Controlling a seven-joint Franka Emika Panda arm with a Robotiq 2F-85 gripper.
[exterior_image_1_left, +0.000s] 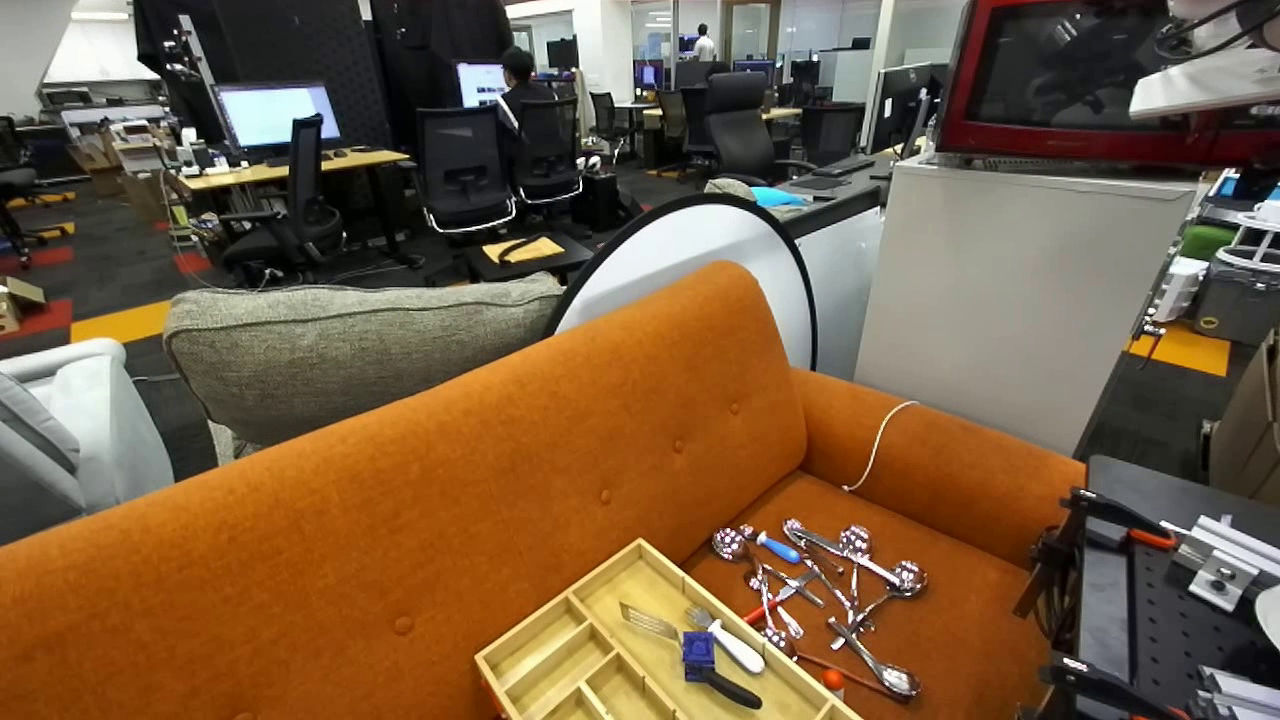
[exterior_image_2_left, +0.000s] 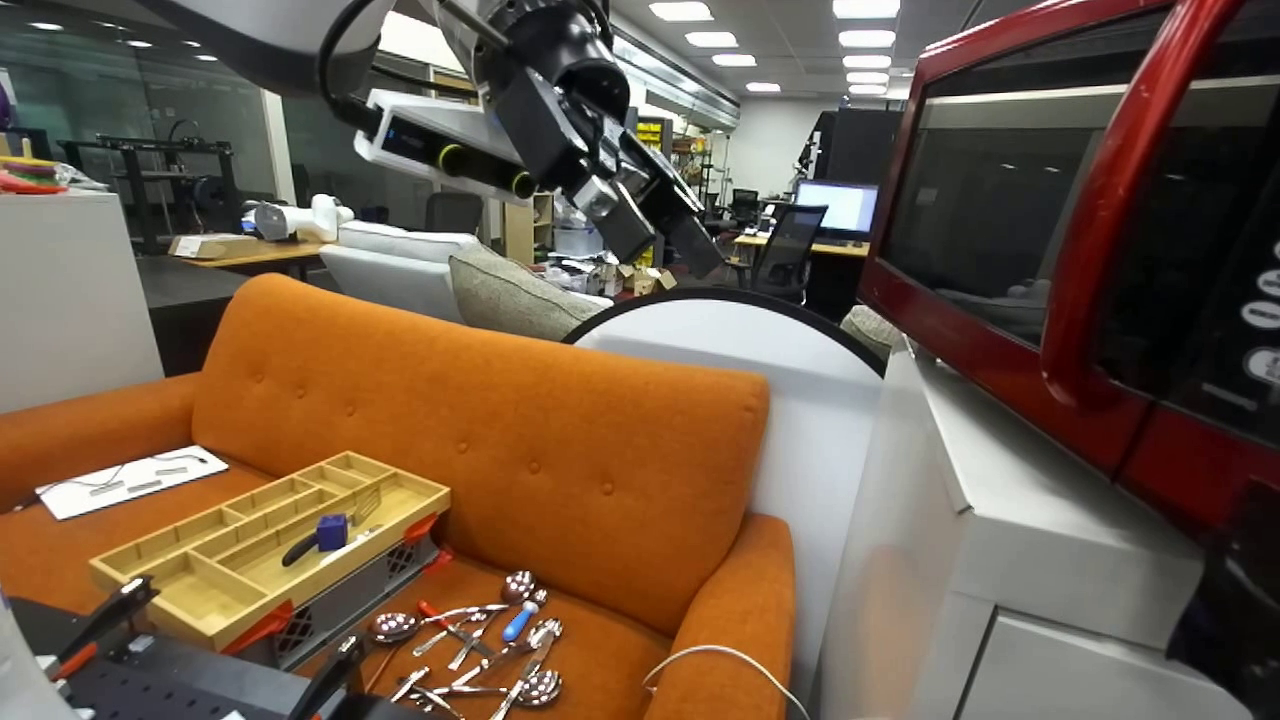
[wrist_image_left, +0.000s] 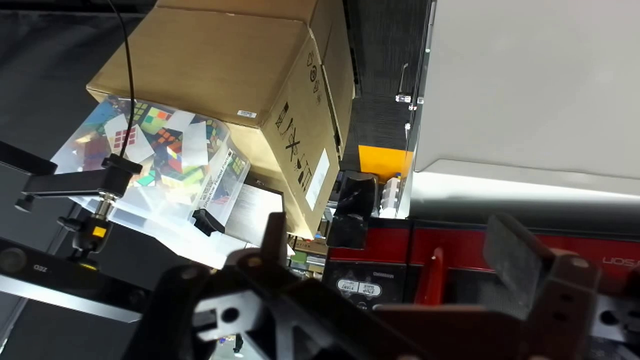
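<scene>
My gripper hangs high in the air, open, with nothing between its fingers. In the wrist view its two fingers stand wide apart, and the red microwave shows beyond the gap. That microwave sits on a grey cabinet, to the right of my gripper in exterior view 2. Far below, a wooden divided tray holds a dark-handled utensil, a white-handled fork and a small blue block. Several metal utensils lie loose on the orange couch beside it.
A cardboard box and a clear bin of colourful pieces appear in the wrist view, near a black camera mount. A white board lies on the couch's far end. Open air surrounds the gripper above the couch.
</scene>
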